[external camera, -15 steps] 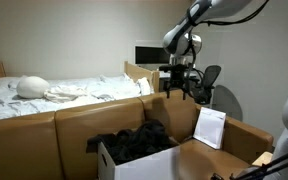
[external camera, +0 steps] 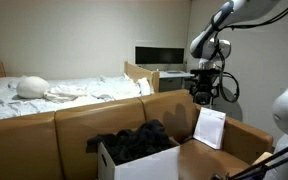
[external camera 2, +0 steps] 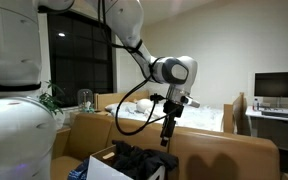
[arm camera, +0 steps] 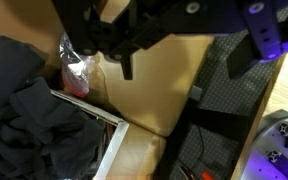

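My gripper (external camera: 205, 97) hangs in the air over the right part of the brown sofa (external camera: 82, 140). In the wrist view its two dark fingers (arm camera: 124, 45) stand wide apart, the fingers open with nothing between them. Black cloth (external camera: 136, 142) lies heaped in a white open box (external camera: 149, 166) on the seat. The wrist view shows the cloth (arm camera: 44, 130) and the box rim (arm camera: 114, 150) at lower left, off to one side of the fingers. From the second exterior view, the gripper (external camera 2: 168, 132) appears above and beyond the box.
A white panel-like object (external camera: 210, 127) leans at the sofa's right end. Clear crinkled plastic (arm camera: 77, 65) shows near the box. At lower right in the wrist view sits part of the robot's own grey base, with metal brackets lit purple. A bed (external camera: 64, 92) stands behind the sofa.
Compared with a second ago, the arm and gripper have moved right, away from above the box. The box and cloth look unmoved.
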